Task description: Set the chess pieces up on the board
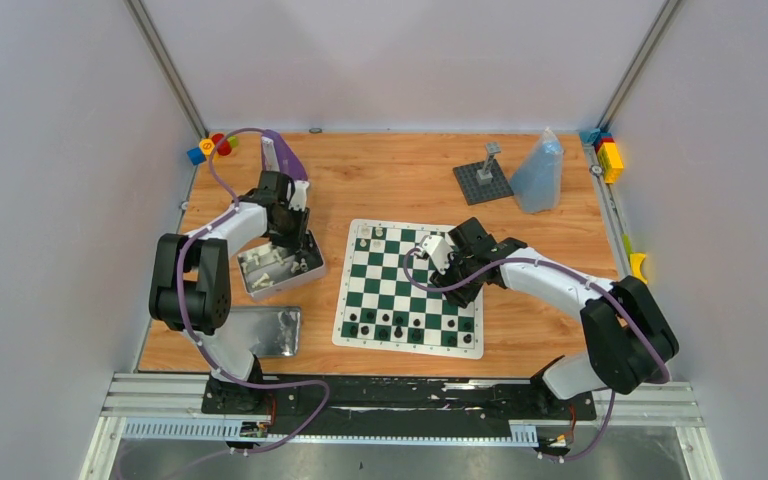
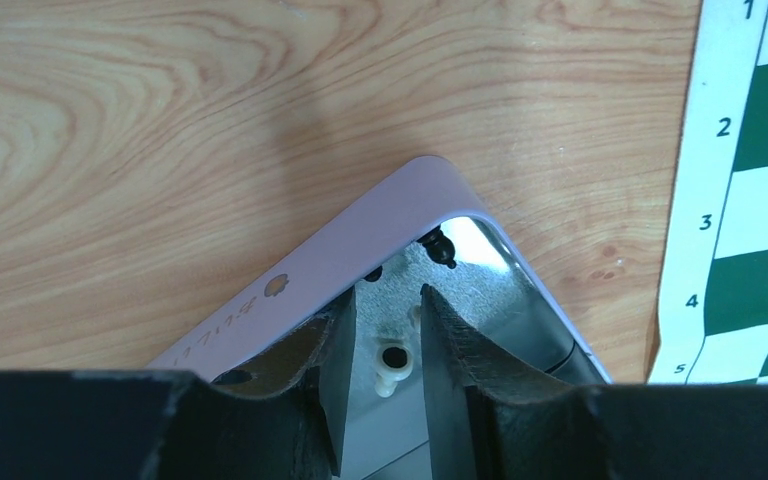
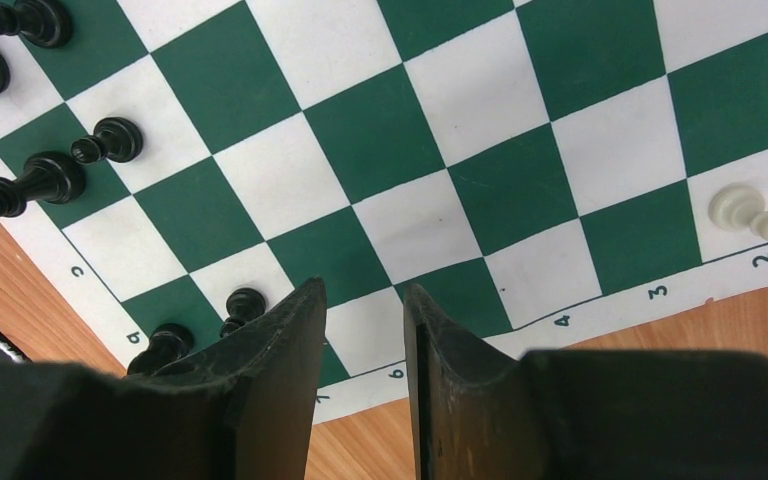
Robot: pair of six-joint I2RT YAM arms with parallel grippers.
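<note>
The green-and-white chessboard (image 1: 380, 290) holds black pieces along its near side and a few white ones at the far left. In the right wrist view a black pawn (image 3: 110, 140) and a white pawn (image 3: 735, 205) stand on it. My left gripper is open, low over the lilac box (image 2: 410, 195), with a white piece (image 2: 392, 365) and black pieces (image 2: 440, 248) inside. My right gripper is open above the board's right side, nothing between its fingers.
A metal tray (image 1: 265, 330) lies at near left, a purple object (image 1: 285, 155) behind the box. A dark plate with a stand (image 1: 470, 185) and a blue bag (image 1: 538, 180) are at back right. The middle back of the table is clear.
</note>
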